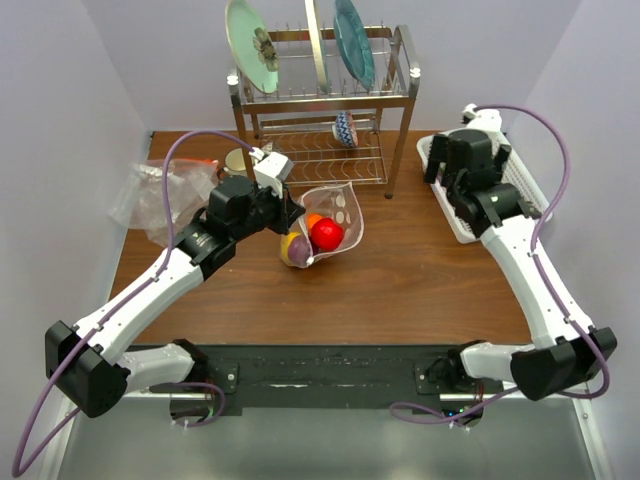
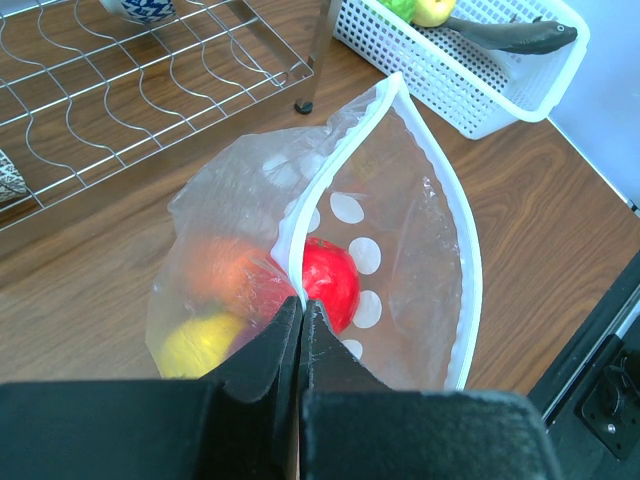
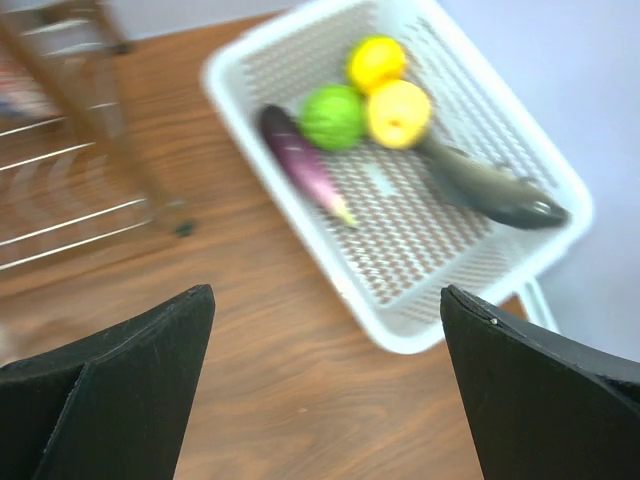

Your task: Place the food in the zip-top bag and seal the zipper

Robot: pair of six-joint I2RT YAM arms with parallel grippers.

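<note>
The clear zip top bag (image 2: pixel 350 150) stands on the table with its mouth spread wide. Inside it show a red food (image 1: pixel 327 235), an orange one (image 2: pixel 225 270), a yellow one (image 2: pixel 200 345) and a purple one (image 1: pixel 299 250). My left gripper is shut on the bag's white rim. Over the basket at the right, my right gripper stands open with nothing between its fingers. The white basket (image 3: pixel 285 205) still holds an eggplant (image 3: pixel 300 165), a green food (image 3: pixel 333 117), two yellow foods (image 3: pixel 398 113) and a dark fish (image 3: pixel 490 185).
Behind the bag rises a metal dish rack (image 1: pixel 325 100) with plates above and a patterned bowl (image 1: pixel 345 129) below. Another clear bag (image 1: pixel 165 195) lies at the left, with a pale cup (image 1: pixel 236 162) nearby. Bare table (image 1: pixel 400 290) stretches between bag and basket.
</note>
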